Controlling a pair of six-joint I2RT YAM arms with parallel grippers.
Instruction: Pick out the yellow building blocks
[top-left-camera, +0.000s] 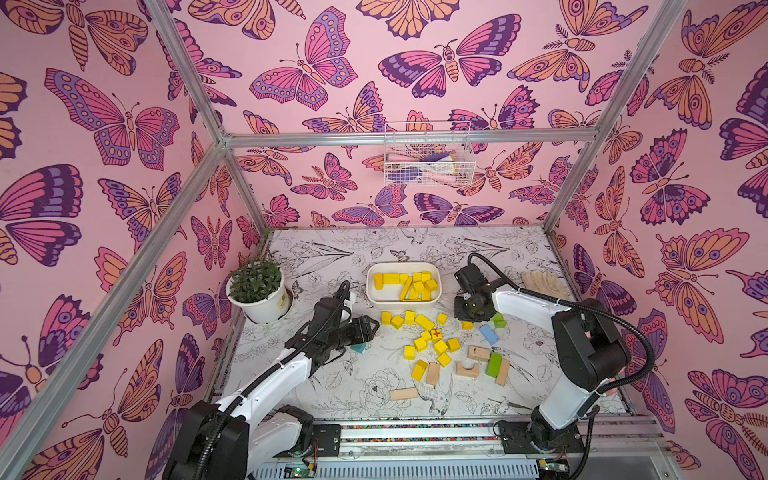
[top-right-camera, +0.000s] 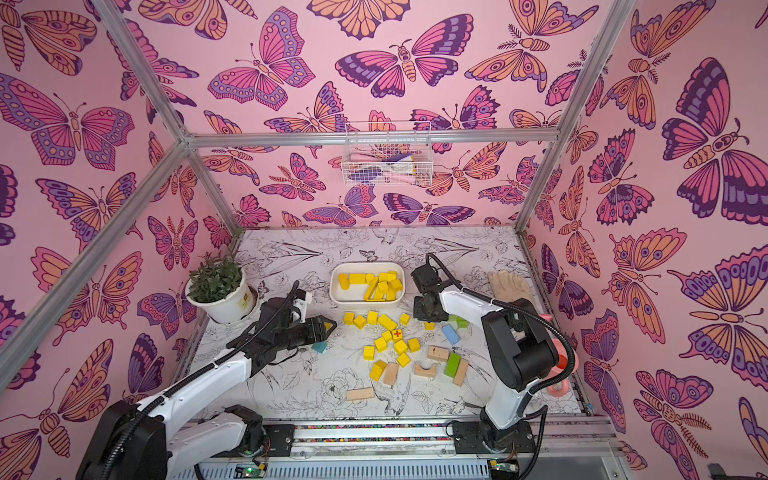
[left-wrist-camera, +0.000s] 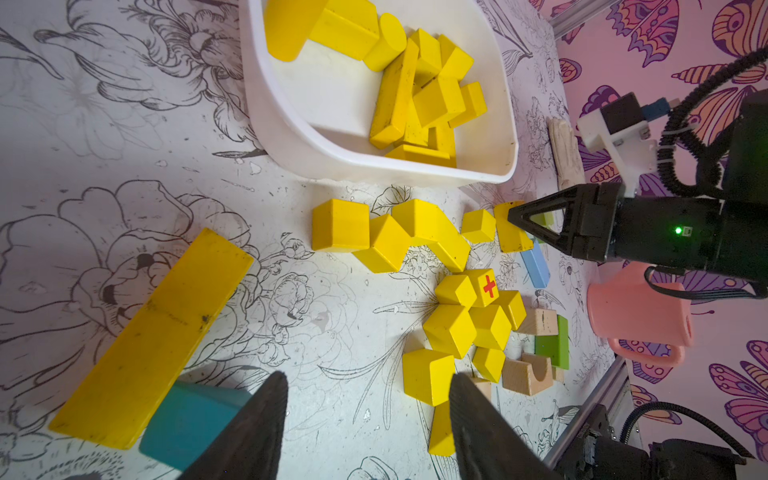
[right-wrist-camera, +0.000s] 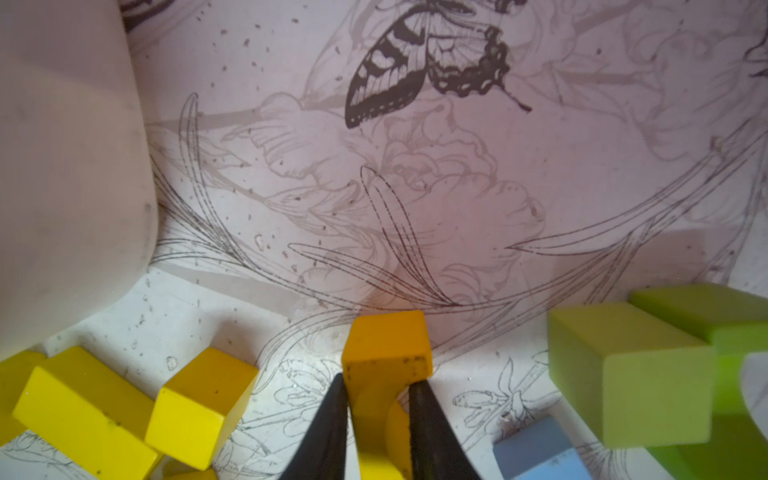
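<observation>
A white tray (top-left-camera: 369, 284) holds several yellow blocks (top-left-camera: 392, 278). More yellow blocks (top-left-camera: 420, 372) lie loose in front of it. My left gripper hangs open over the table beside a long yellow block (left-wrist-camera: 152, 336) and a teal block (left-wrist-camera: 188, 420); nothing is between its fingers. My right gripper is at the tray's right, its fingertips closely around a yellow block (right-wrist-camera: 385, 344) near green blocks (right-wrist-camera: 628, 384); whether it grips that block firmly I cannot tell.
A potted plant (top-left-camera: 256, 300) stands at left, gloves (top-left-camera: 544, 284) at back right. Wooden (top-left-camera: 404, 393), green and blue blocks (top-left-camera: 488, 333) lie at front and right. The back of the table has free room.
</observation>
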